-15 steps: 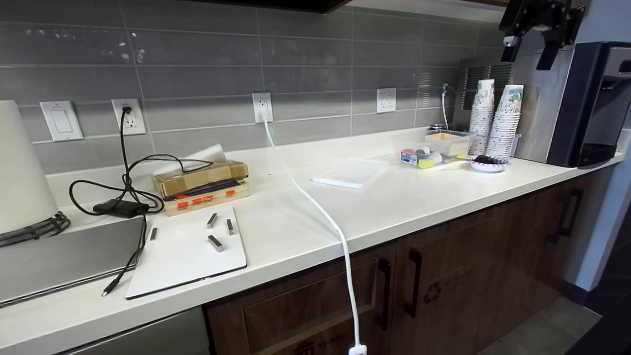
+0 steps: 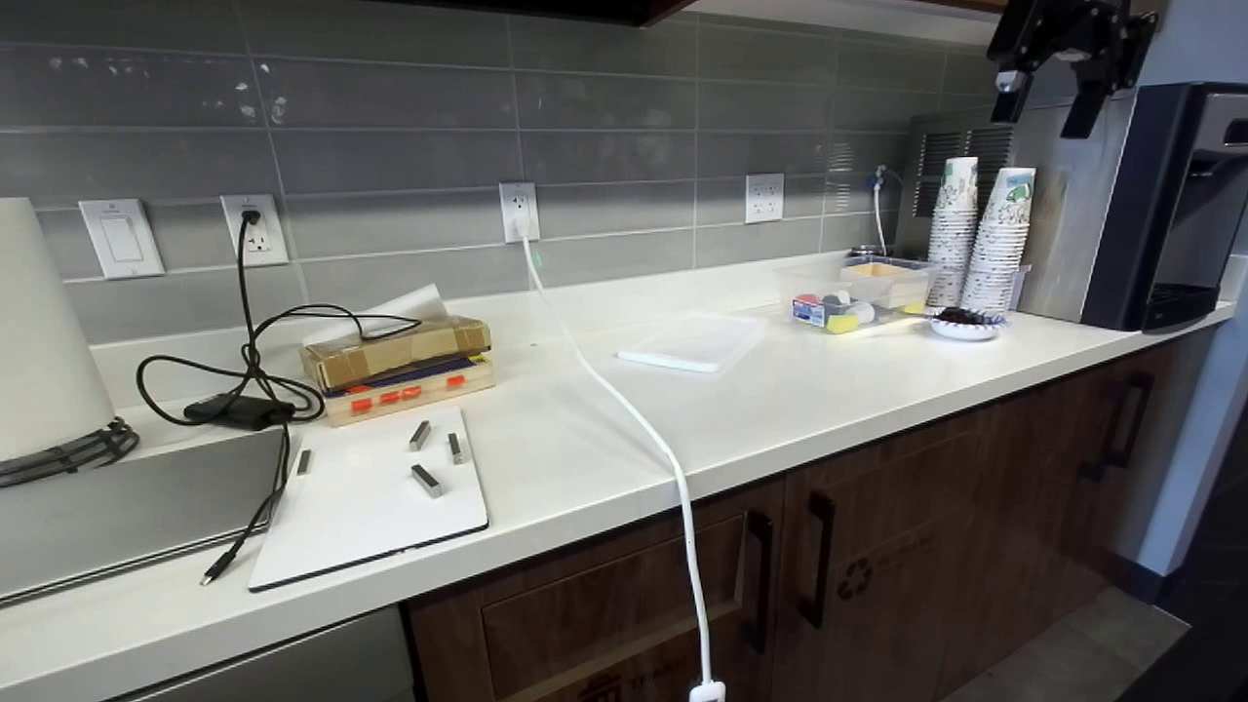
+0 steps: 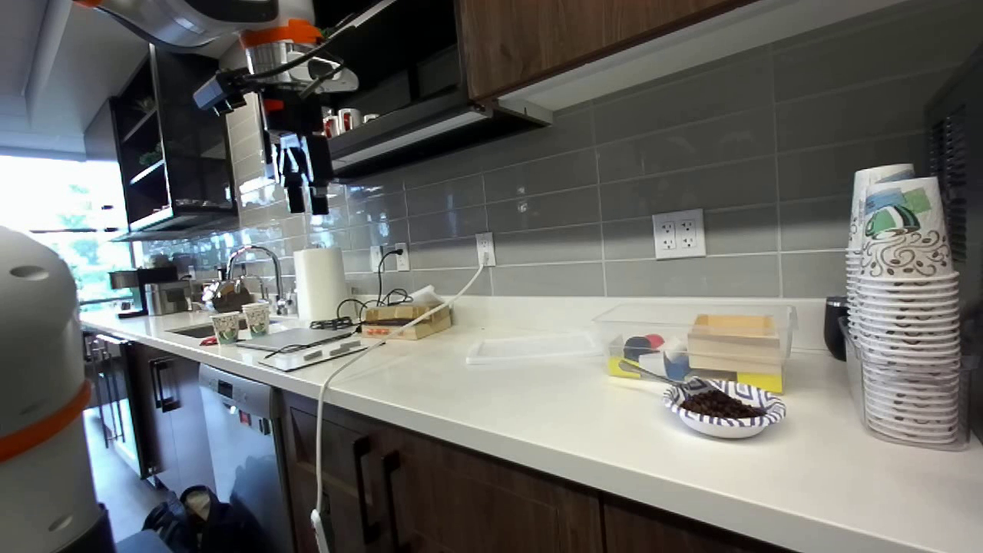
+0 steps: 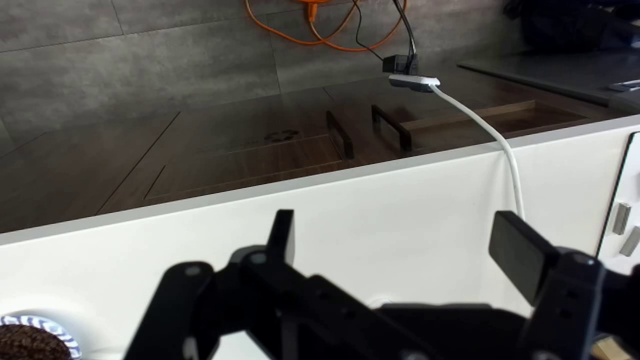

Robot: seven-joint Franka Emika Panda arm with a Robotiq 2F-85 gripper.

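High above the white counter, my gripper [image 2: 1043, 115] hangs at the upper right of exterior view 1, its two fingers spread with nothing between them. The wrist view shows the same gripper open over bare counter. A patterned bowl [image 3: 724, 408] of dark brown bits, with a spoon [image 3: 660, 376] leaning in it, stands on the counter's right part. The wrist view cuts this bowl [image 4: 36, 339] off at its lower left. Beside it is a clear plastic bin [image 3: 697, 341] with colored items inside. A whiteboard [image 2: 371, 503] bears several small metal blocks.
Tall stacks of paper cups [image 3: 908, 313] rise near the bowl. A white cable [image 2: 632, 409] crosses the counter and drops over its front edge. A flat white lid [image 2: 690, 341] lies mid-counter, with open surface before it. Overhead cabinets [image 3: 599, 41] jut from the wall.
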